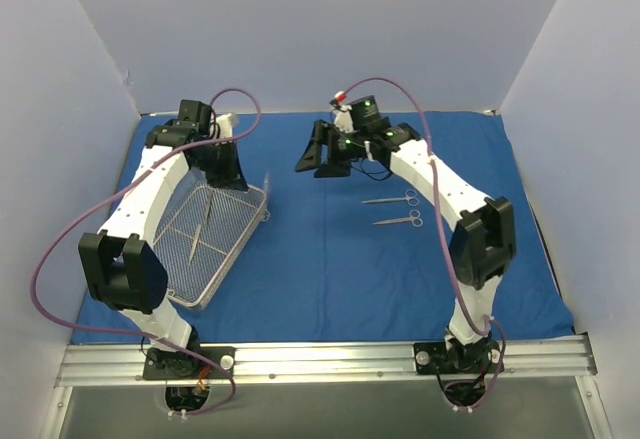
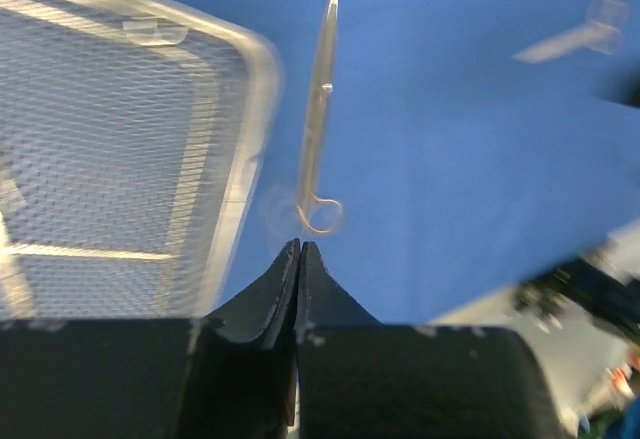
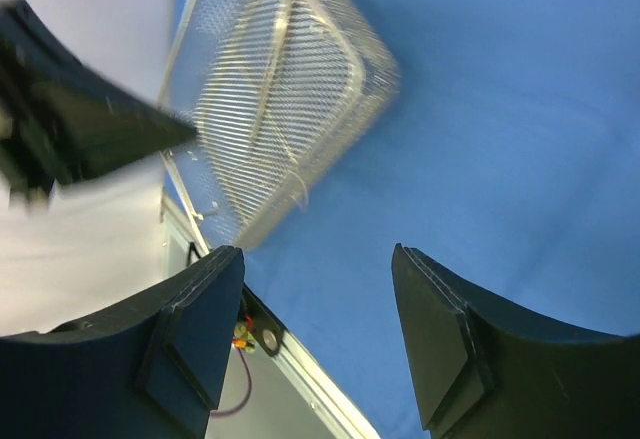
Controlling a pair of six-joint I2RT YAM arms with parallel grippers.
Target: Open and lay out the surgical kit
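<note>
The mesh instrument tray (image 1: 230, 269) lies on the left of the blue cloth (image 1: 320, 269), with instruments inside. My left gripper is shut but not on the metal ringed instrument (image 2: 317, 124), which is falling clear of its fingertips at the tray's right edge and blurred in the left wrist view. My right gripper (image 1: 320, 149) stands open over the middle back of the cloth, nothing between its fingers. Two pairs of scissors (image 1: 390, 200) (image 1: 398, 221) lie side by side on the right of the cloth.
The middle and front of the cloth are bare. Grey walls (image 1: 80, 199) enclose both sides and the back, and a metal rail (image 1: 320, 352) runs along the front edge.
</note>
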